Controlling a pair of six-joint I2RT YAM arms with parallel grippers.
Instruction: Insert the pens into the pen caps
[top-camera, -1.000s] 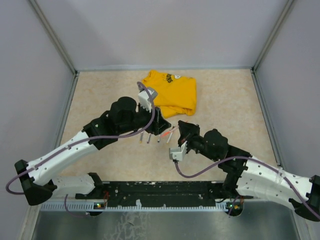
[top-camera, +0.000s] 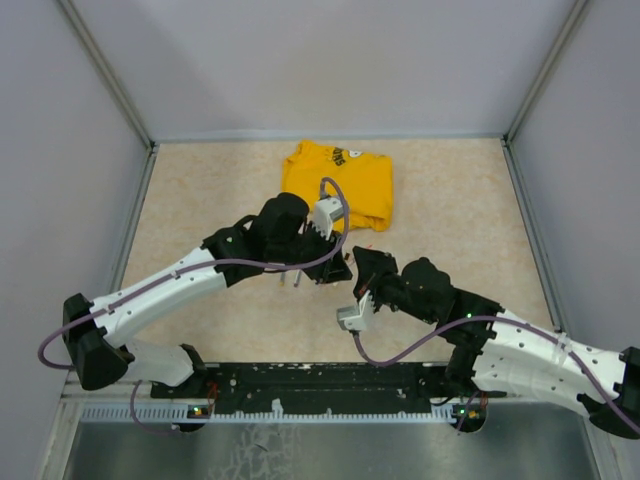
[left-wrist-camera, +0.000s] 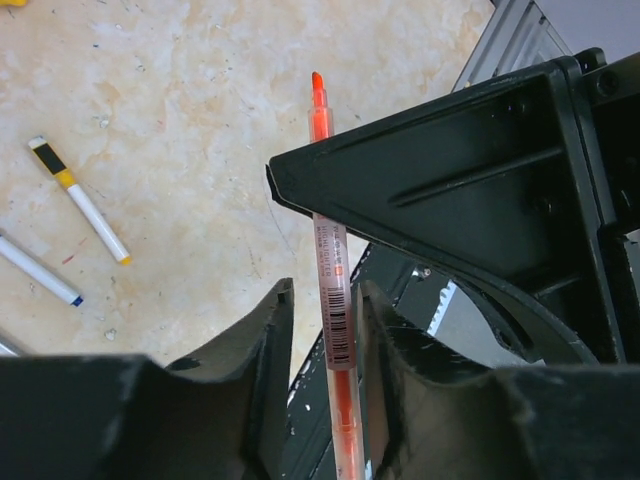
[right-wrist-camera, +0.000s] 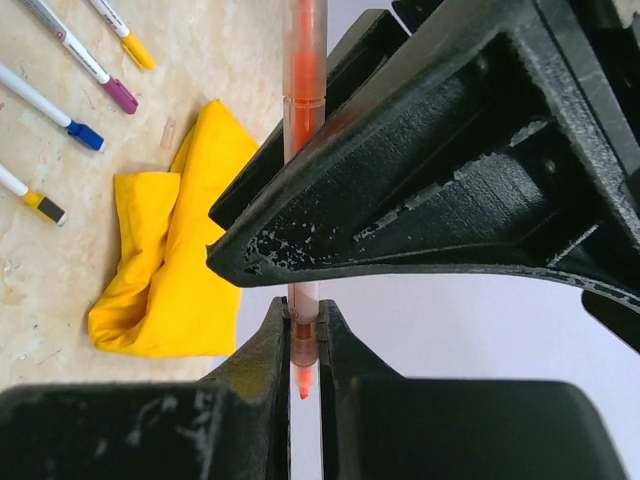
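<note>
An orange pen (right-wrist-camera: 304, 110) is held roughly level in my right gripper, which is shut on it. In the left wrist view this pen (left-wrist-camera: 335, 290) runs between the fingertips of my left gripper, which are part open around it; whether they touch it I cannot tell. The right gripper's black body crosses the pen there. In the top view both grippers meet near the middle of the table.
Several white markers (left-wrist-camera: 95, 215) with coloured caps lie on the tabletop (top-camera: 200, 320). A yellow cloth (top-camera: 340, 185) lies at the back middle. Walls enclose the table.
My left arm has moved right toward the right gripper and the pen. The right arm has shifted only slightly.
</note>
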